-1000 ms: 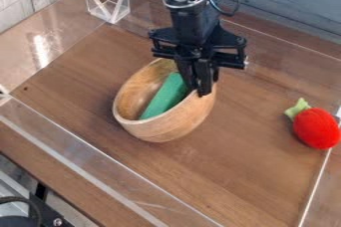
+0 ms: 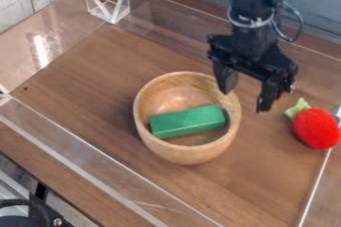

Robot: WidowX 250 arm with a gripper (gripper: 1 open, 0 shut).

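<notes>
A wooden bowl rests on the table in the middle, with a green block lying inside it. My black gripper is open above the table, over and to the right of the bowl's back rim, with nothing held. A red plush tomato or strawberry with a green top lies at the right.
A clear plastic wall runs round the wooden table, with a clear bracket at the back left. The left and front right of the table are free.
My gripper has lifted away from the bowl and moved right. The bowl, earlier tilted with the block upright-angled in it, now sits level, the block lying flatter.
</notes>
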